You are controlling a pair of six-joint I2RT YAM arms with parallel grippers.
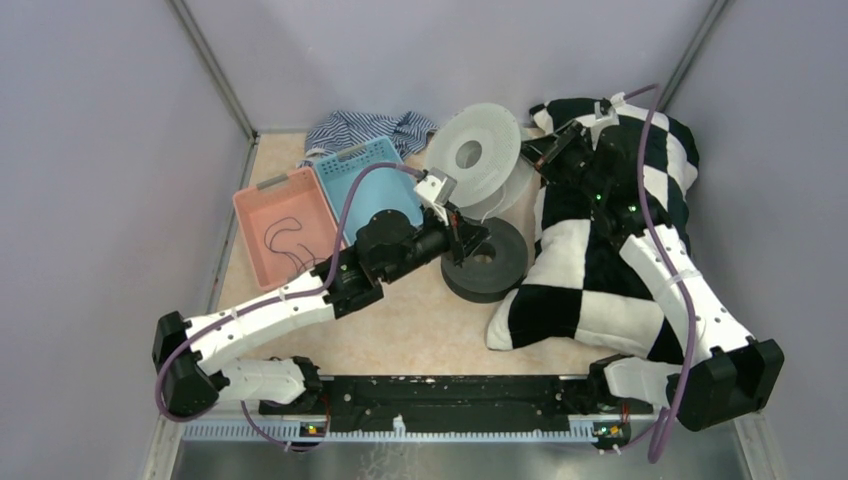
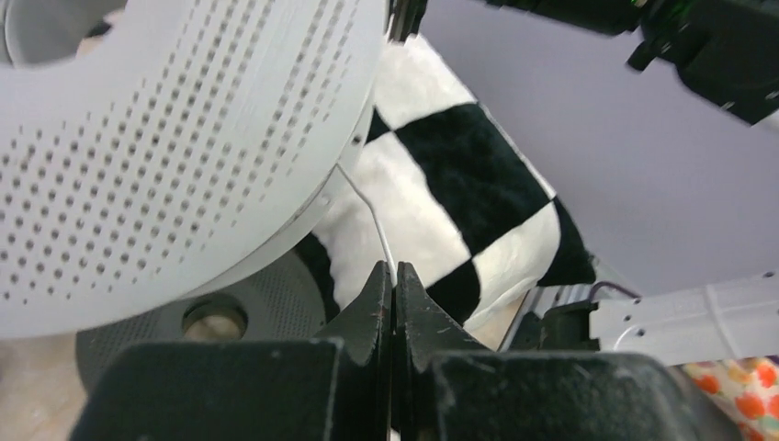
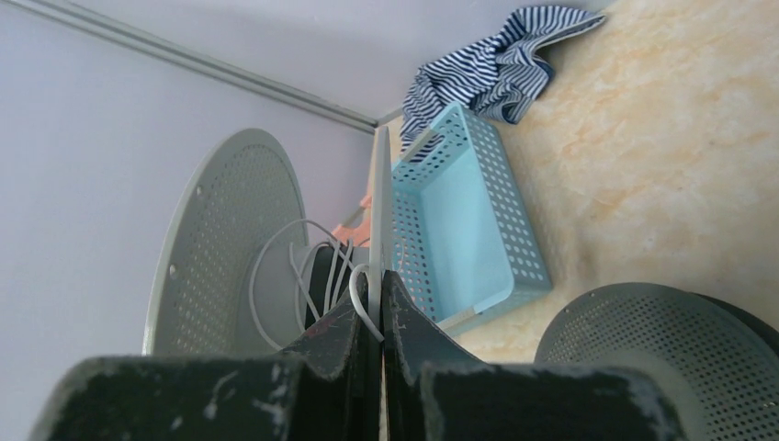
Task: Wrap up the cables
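Note:
A white perforated spool [image 1: 490,125] hangs tilted above the table, one flange facing up. My right gripper [image 1: 527,155] is shut on the other, lower flange's rim; in the right wrist view the flange [image 3: 380,202] appears edge-on between its fingertips. Loops of white cable [image 3: 335,276] lie around the hub, one strand passing over the rim beside the fingers. From the spool [image 2: 184,147] a strand of white cable [image 2: 370,208] runs to my left gripper, pinched between its closed tips. Seen from above, the left gripper [image 1: 482,236] is in front of the spool.
Below stands a dark grey round spool [image 1: 485,280]. Blue basket [image 1: 372,187] and pink basket [image 1: 290,232], with a thin dark cable inside, stand at left. Striped cloth [image 1: 365,130] lies behind them; a checkered cushion [image 1: 600,240] fills the right. The front middle is bare table.

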